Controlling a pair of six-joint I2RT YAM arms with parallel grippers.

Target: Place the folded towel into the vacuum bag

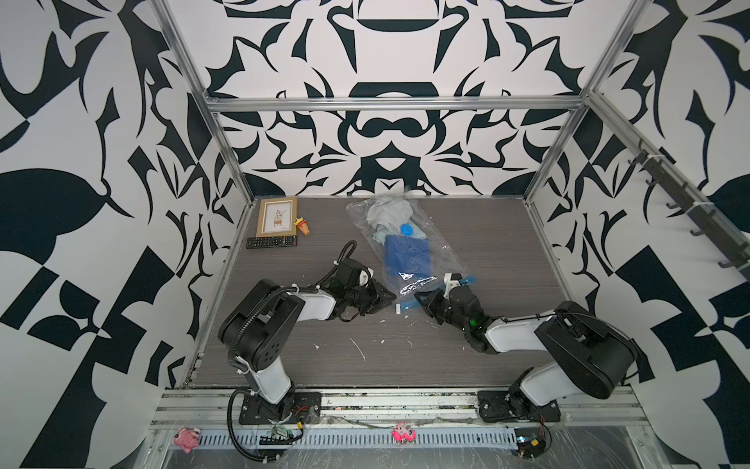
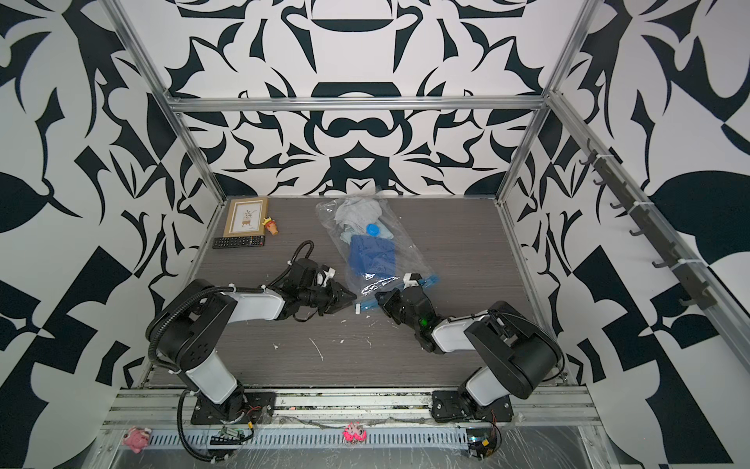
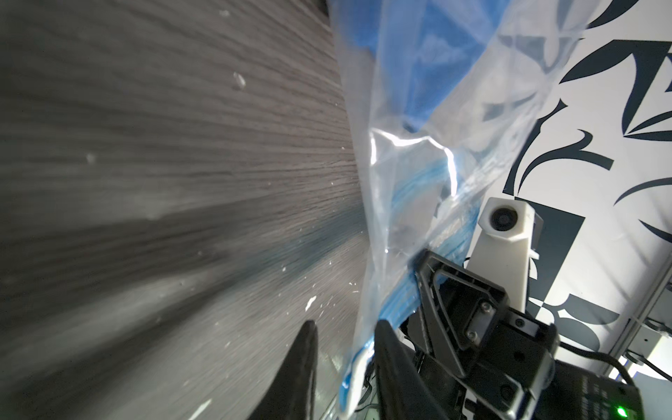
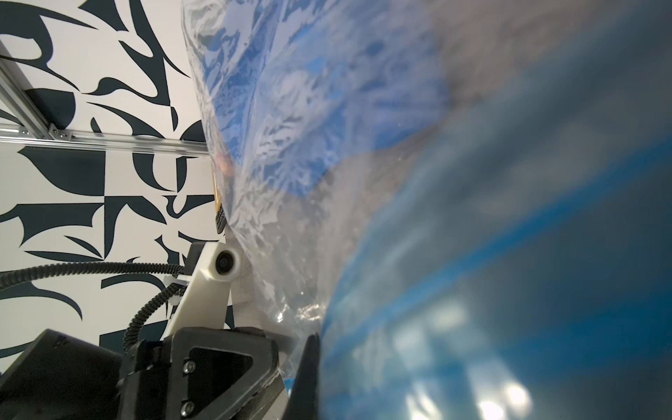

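The clear vacuum bag lies on the table with a round blue valve and a blue-striped mouth toward me. The folded blue towel shows through its film, with a pale grey cloth farther back. At the mouth's left end, my left gripper is part open; the bag's blue-and-white edge passes between its fingers in the left wrist view. My right gripper is shut at the mouth's front edge. In the right wrist view, bag film hides one finger; whether film is pinched cannot be told.
A framed picture, a black remote and a small toy sit at the back left. Small white scraps litter the table in front. Free table lies to the right of the bag.
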